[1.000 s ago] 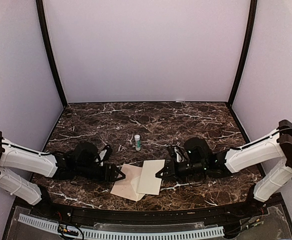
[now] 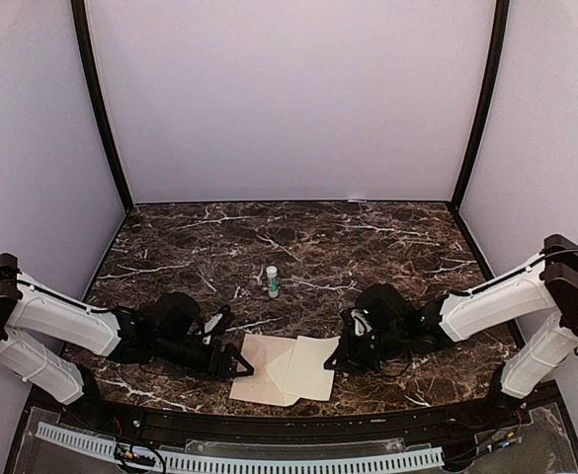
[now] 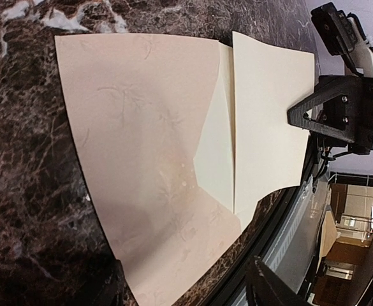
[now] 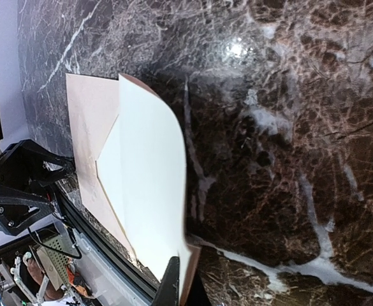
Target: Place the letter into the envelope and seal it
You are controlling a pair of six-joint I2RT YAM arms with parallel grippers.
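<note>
The pink envelope [image 3: 141, 121] lies at the table's front edge, with a cream V-shaped area [image 3: 213, 150] showing at its right side. A cream sheet, seemingly the letter, overlaps that area and bows upward in the right wrist view. My right gripper [image 2: 332, 362] is shut on the sheet's right edge; in the right wrist view its fingers [image 4: 169, 284] close around the paper. At the envelope's left side is my left gripper [image 2: 249, 370]. Its fingers [image 3: 113, 287] stand apart, with the envelope's near corner between them in the left wrist view. Whether the sheet reaches inside the envelope cannot be told.
A small bottle with a white cap [image 2: 273, 281] stands upright behind the envelope. The back of the dark marble table [image 2: 308, 232] is clear. The front table edge [image 2: 269, 427] runs close below the envelope.
The cream sheet and my right gripper have shifted toward the front, the sheet also slightly right. Envelope and left gripper have moved a little forward and right too. The bottle stays put.
</note>
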